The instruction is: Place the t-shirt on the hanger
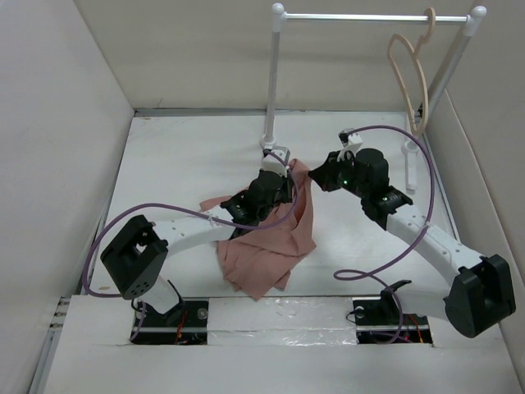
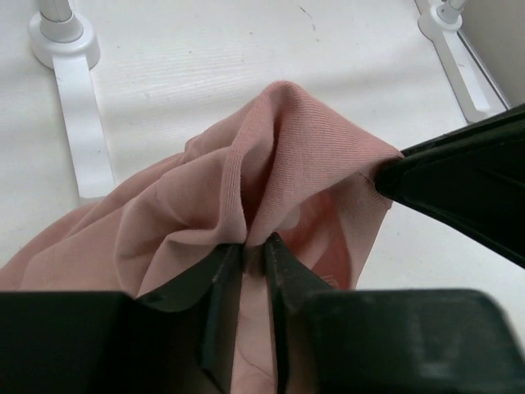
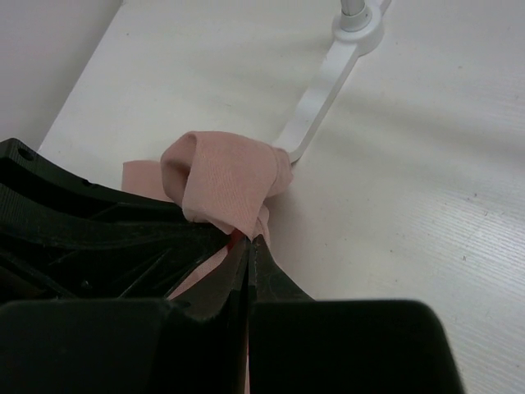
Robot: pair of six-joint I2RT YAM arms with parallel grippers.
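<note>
The pink t-shirt (image 1: 262, 258) lies crumpled on the white floor, its upper part lifted between the grippers. My left gripper (image 1: 287, 189) is at that raised part; in its wrist view cloth (image 2: 180, 213) runs to the narrow space between its fingertips. My right gripper (image 1: 316, 174) is shut at the raised fold, which hangs at its tips (image 3: 250, 242) in the right wrist view; how much cloth is between them is hard to see. The wooden hanger (image 1: 418, 82) hangs at the right end of the rail.
A white rack rail (image 1: 353, 17) on two posts spans the back. Walls enclose the sides. Bare floor (image 1: 164, 164) shows at back left and right of the cloth.
</note>
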